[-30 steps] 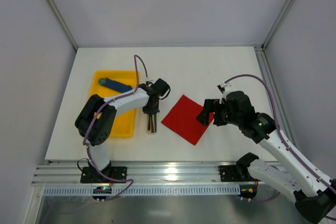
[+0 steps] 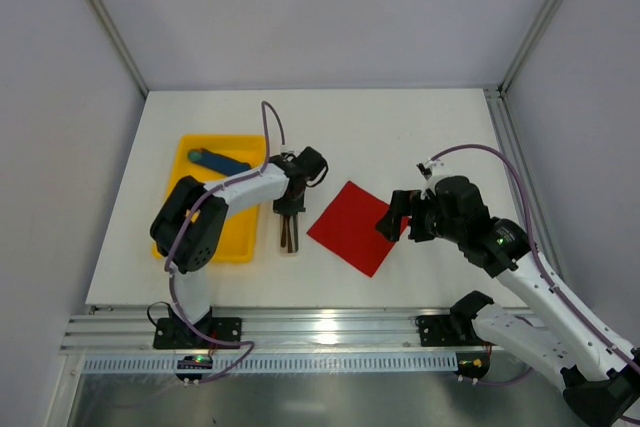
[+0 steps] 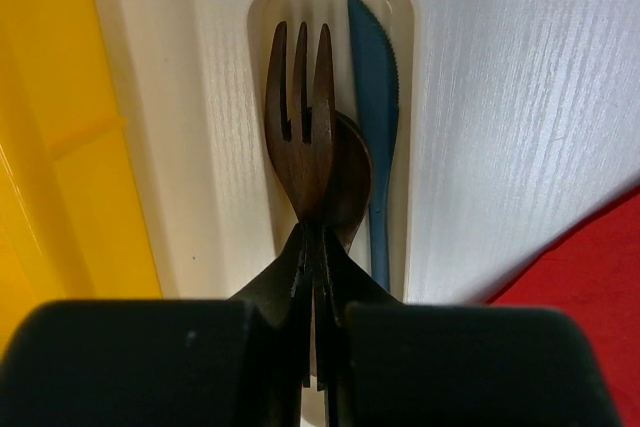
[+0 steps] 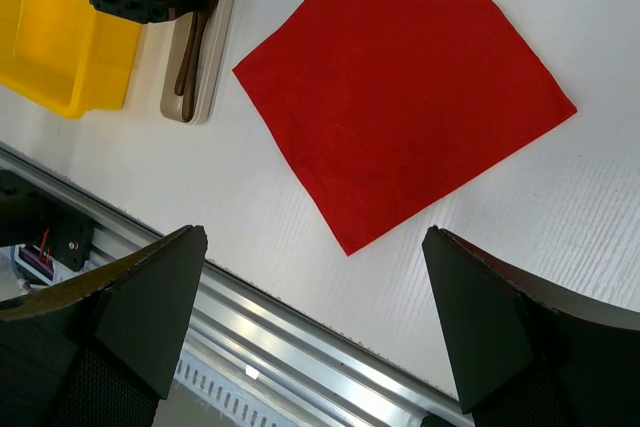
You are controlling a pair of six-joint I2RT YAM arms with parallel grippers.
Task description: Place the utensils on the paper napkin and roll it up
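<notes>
A narrow cream tray (image 2: pixel 290 250) holds a brown wooden fork (image 3: pixel 300 157), a brown spoon (image 3: pixel 347 172) under it and a teal knife (image 3: pixel 374 97). My left gripper is shut directly over the fork's neck, with nothing clearly held between its fingers. The red paper napkin (image 2: pixel 355 227) lies flat to the right of the tray, seen almost whole in the right wrist view (image 4: pixel 400 97). My right gripper stands open above the near side of the napkin, holding nothing.
A yellow bin (image 2: pixel 230 242) with a blue object (image 2: pixel 220 161) in it sits left of the tray. The back and front-right of the white table (image 2: pixel 380 122) are clear. A metal rail runs along the front edge.
The left arm has shifted very slightly to the right over the tray. There my left gripper closed without catching the brown fork, which still lies in the tray. The right arm, napkin and tray show almost no change.
</notes>
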